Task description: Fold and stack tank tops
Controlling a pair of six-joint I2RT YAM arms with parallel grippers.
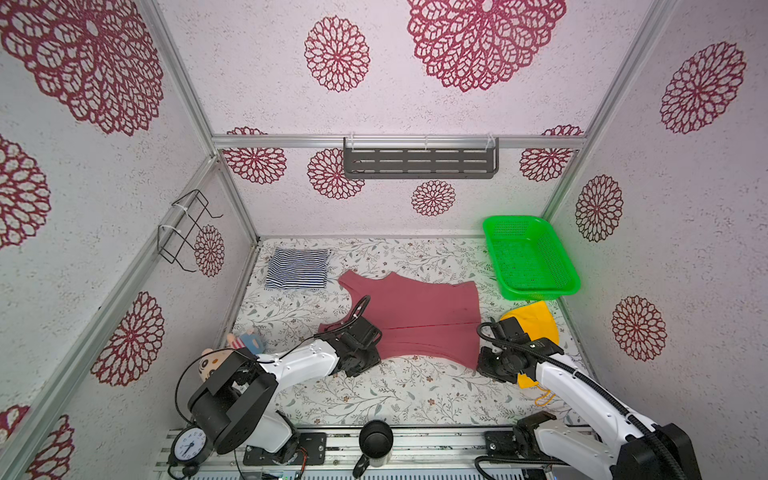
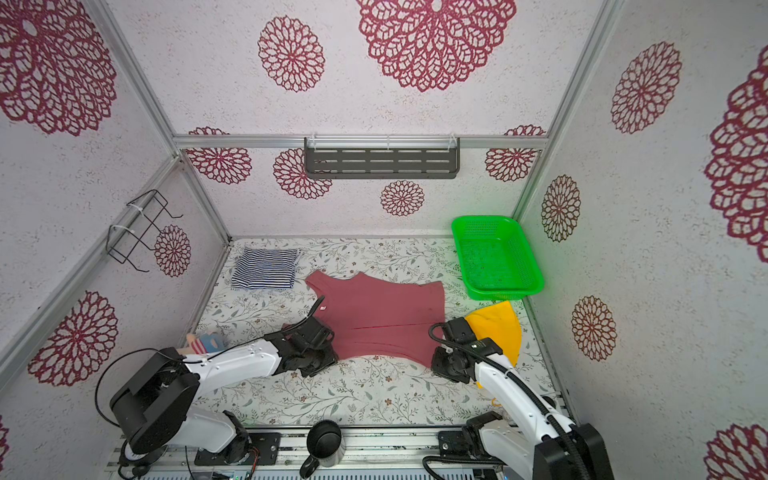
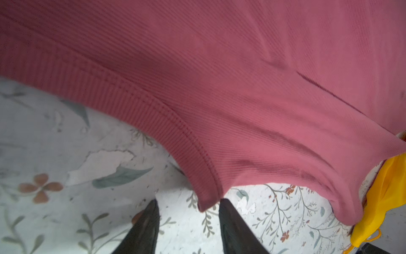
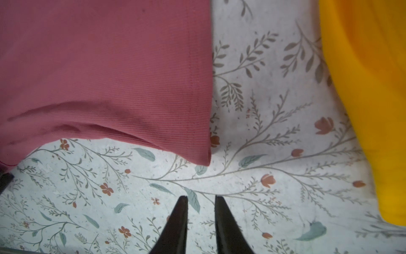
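Observation:
A maroon tank top [image 1: 416,308] lies spread sideways across the middle of the mat. My left gripper is open at its lower left edge, a ribbed fold of cloth lying just in front of the gap between its fingertips. My right gripper stands open below the garment's lower right corner, nothing between its fingers, with bare mat there. A striped navy-and-white cloth [image 1: 296,269], seemingly folded, lies at the back left. A yellow garment [image 2: 494,324] lies at the right, partly hidden by the right arm.
An empty green basket [image 1: 530,254] sits at the back right. A plush toy [image 1: 248,346] is at the left behind the left arm. A black cup [image 2: 324,440] stands at the front rail. A dark shelf [image 1: 420,162] hangs on the back wall.

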